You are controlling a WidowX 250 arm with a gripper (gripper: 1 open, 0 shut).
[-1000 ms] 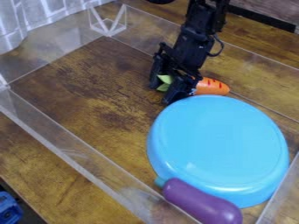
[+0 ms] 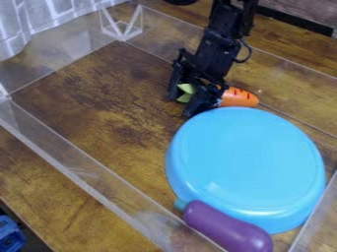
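Observation:
A black gripper (image 2: 200, 84) is low over the wooden floor at the upper middle, directly on a green object (image 2: 184, 93) that it partly hides. An orange carrot (image 2: 239, 96) lies against the gripper's right side. I cannot tell whether the fingers are open or shut on anything. A large blue disc (image 2: 245, 163) fills the lower right, and a purple eggplant (image 2: 227, 224) lies along its lower edge.
Clear plastic walls (image 2: 79, 167) border the work area. The left and middle of the wooden floor are bare. A small blue object (image 2: 8, 234) sits outside at the bottom left, and a white item is at the top left corner.

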